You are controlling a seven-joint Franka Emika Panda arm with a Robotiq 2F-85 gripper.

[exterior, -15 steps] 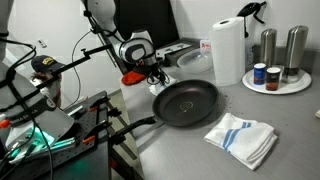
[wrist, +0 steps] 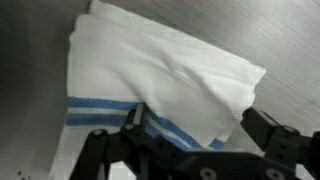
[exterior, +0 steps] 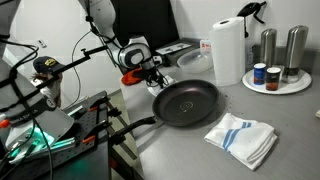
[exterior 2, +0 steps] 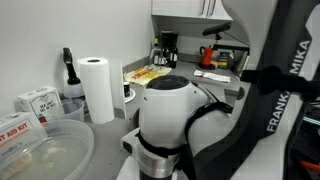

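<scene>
A white cloth with blue stripes (wrist: 165, 65) lies under my gripper in the wrist view, rumpled on a grey surface. The fingers stand wide apart, one over the cloth and the other by its right edge. Whether they touch it I cannot tell. In exterior view 1 my gripper (exterior: 156, 80) is low on the far left of the table, behind the black pan (exterior: 187, 103), which partly hides that spot. Another folded white towel with a blue stripe (exterior: 241, 138) lies right of the pan, well away from the gripper.
Behind the pan stand a paper towel roll (exterior: 228, 54) and a clear bowl (exterior: 195, 62). A white plate (exterior: 277, 86) carries jars and shakers at the back right. The pan's handle (exterior: 134, 130) reaches toward the front left edge. Open table lies in front.
The arm's hand has shifted slightly at the far left, staying low near the table. The pan and the towel to its right have not moved.
</scene>
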